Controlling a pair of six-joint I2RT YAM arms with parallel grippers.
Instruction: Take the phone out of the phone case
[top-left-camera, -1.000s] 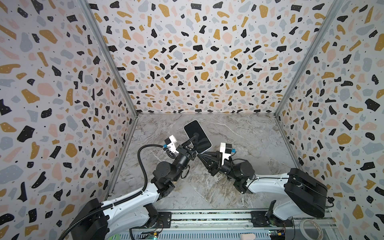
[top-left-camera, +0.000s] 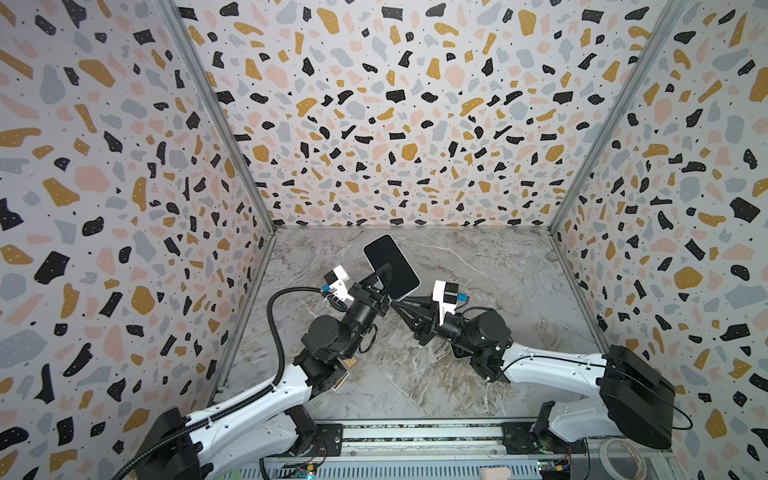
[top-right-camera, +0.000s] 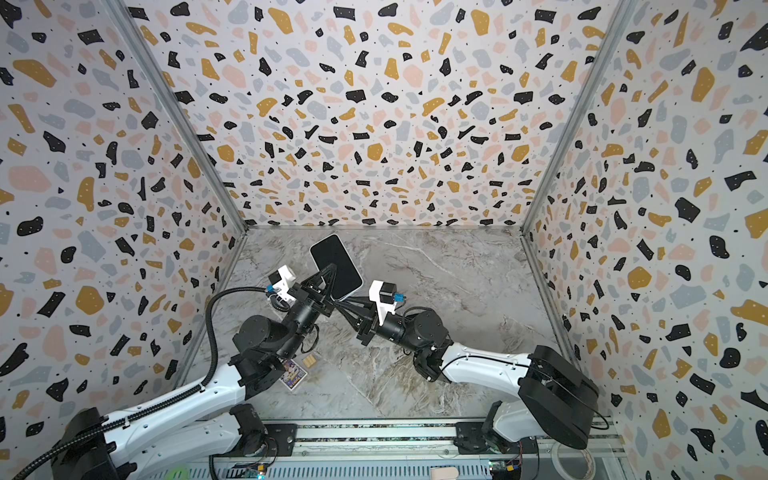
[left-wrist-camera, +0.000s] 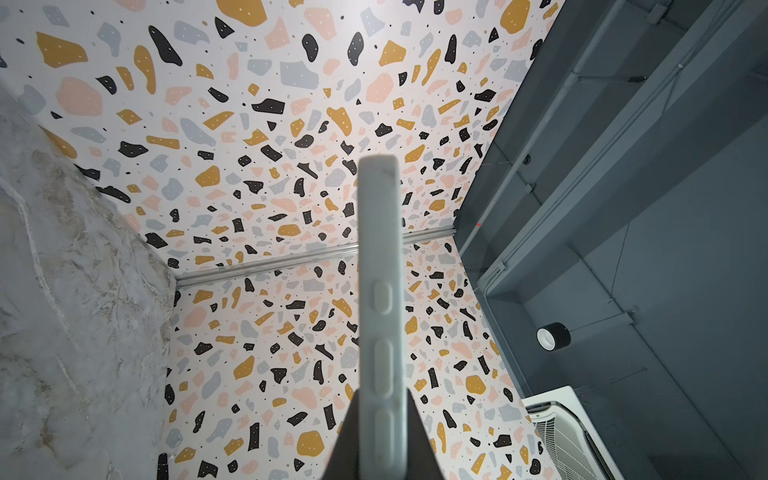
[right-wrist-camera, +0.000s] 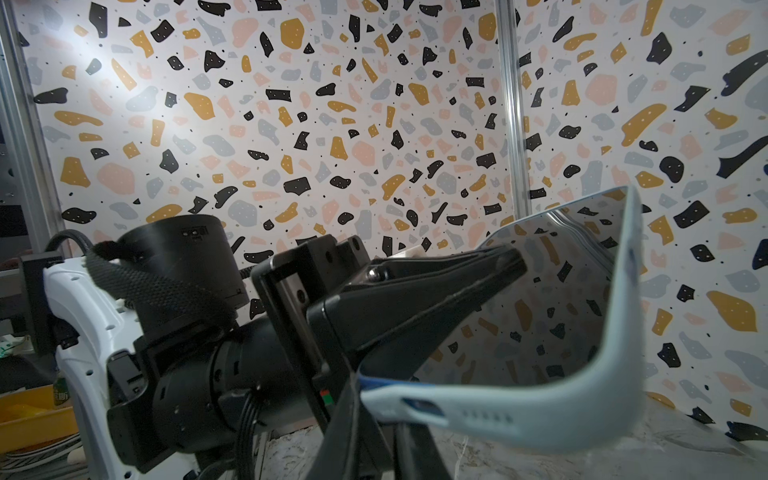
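Observation:
The phone (top-left-camera: 392, 264), black screen facing up, is in a pale blue case (right-wrist-camera: 608, 360), held aloft between both grippers. My left gripper (top-left-camera: 388, 272) reaches over it and appears shut on it; in the left wrist view the case's long edge (left-wrist-camera: 380, 312) rises straight up from the fingers. My right gripper (top-right-camera: 340, 301) is at the lower corner of the case. In the right wrist view its fingers meet the case's end by the port cutout; whether they grip it is unclear.
A colourful card or box (top-right-camera: 292, 376) and a small tan block (top-right-camera: 310, 360) lie on the marble table (top-right-camera: 448, 272) below the left arm. Patterned walls enclose the table; its back and right are clear.
Both grippers and the cased phone have moved slightly up and to the left in the top left view. The right arm's elbow has swung a little to the right.

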